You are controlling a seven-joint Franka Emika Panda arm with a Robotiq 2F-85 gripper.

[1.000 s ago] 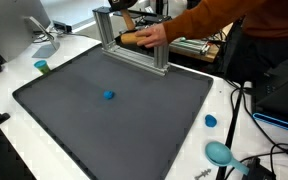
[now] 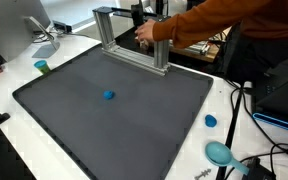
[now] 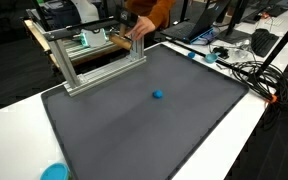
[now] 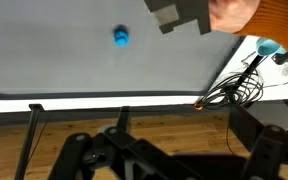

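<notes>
In the wrist view my gripper stands open, its dark fingers (image 4: 122, 120) wide apart with nothing between them. A small blue object (image 4: 121, 37) lies on the dark grey mat ahead of the gripper. The same blue object (image 2: 109, 95) shows near the mat's middle in exterior view 1, and the blue piece (image 3: 158, 94) sits alone in exterior view 2. A person's hand (image 4: 232, 12) in an orange sleeve holds a greyish block (image 4: 174, 12) at the wrist view's top. I cannot make out my gripper in the exterior views.
The person's arm (image 2: 209, 20) reaches over the pale rack (image 2: 134, 55) at the mat's far edge. A green-topped cup (image 2: 42, 67), a blue disc (image 2: 211, 121) and a teal ladle-like item (image 2: 222, 155) lie outside the mat. Cables (image 3: 254, 68) are bunched on one side. Most of the mat (image 2: 114, 125) is bare.
The person's hand has shifted slightly at the rack, and the light brown piece it held shows less clearly now. The blue object on the mat has stayed put.
</notes>
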